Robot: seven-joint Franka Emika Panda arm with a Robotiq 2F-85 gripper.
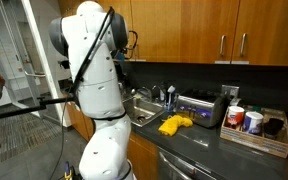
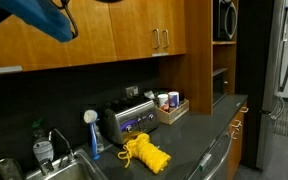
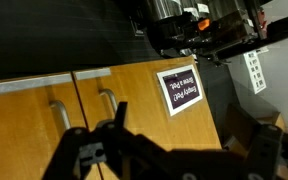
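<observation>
High on the left in exterior view 1, my gripper (image 1: pixel 127 45) hangs by the upper cabinets, well away from the counter. In the wrist view the gripper stands open, its dark fingers far apart and nothing between them. Past them are wooden cabinet doors (image 3: pixel 59 115) and a printed sign (image 3: pixel 180 88). A yellow bundle, cloth or rope (image 2: pixel 147 153) lies on the counter near the sink, also seen as the yellow bundle (image 1: pixel 174 125) in exterior view 1. A silver toaster (image 2: pixel 131 117) stands behind it.
A wooden crate (image 1: pixel 256 130) with cups and cans sits at the counter's far right. The sink (image 1: pixel 142 108) with its faucet (image 2: pixel 62 142) is left of the bundle, a blue-handled brush (image 2: pixel 92 130) beside it. Bare counter (image 1: pixel 209 145) lies in front. Upper cabinets (image 1: pixel 199 35) overhang the counter.
</observation>
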